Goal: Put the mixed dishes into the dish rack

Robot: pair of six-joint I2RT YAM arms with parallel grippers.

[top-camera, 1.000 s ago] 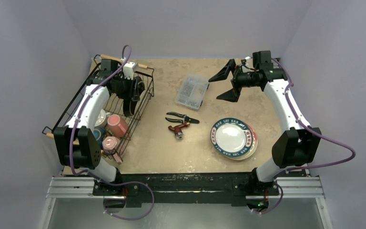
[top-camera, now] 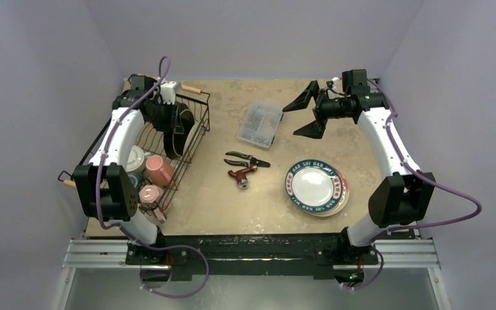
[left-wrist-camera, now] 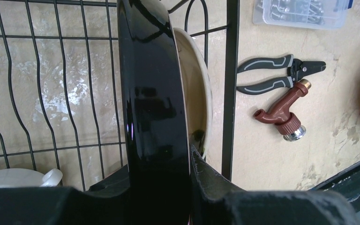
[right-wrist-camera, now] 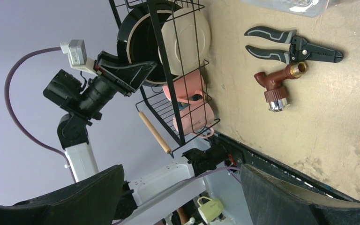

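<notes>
In the dish rack (top-camera: 179,174) at the left, my left gripper (top-camera: 171,116) is shut on a dark bowl (left-wrist-camera: 154,103) standing on edge beside a cream dish (right-wrist-camera: 187,40). Pink mugs (top-camera: 160,169) and white and blue cups fill the rack's near part. A stack of plates (top-camera: 313,184), the top one with a lettered teal rim, lies at the front right of the table. My right gripper (top-camera: 303,116) hangs open over the back right of the table, with nothing between its fingers.
A clear parts box (top-camera: 259,123), pliers (top-camera: 248,160) and a brown valve fitting (top-camera: 241,176) lie in the middle of the table, right of the rack. The table is clear around them.
My left gripper and arm have shifted slightly left and up in the top view, with the dark bowl leaning a little differently. The right arm has stayed still.
</notes>
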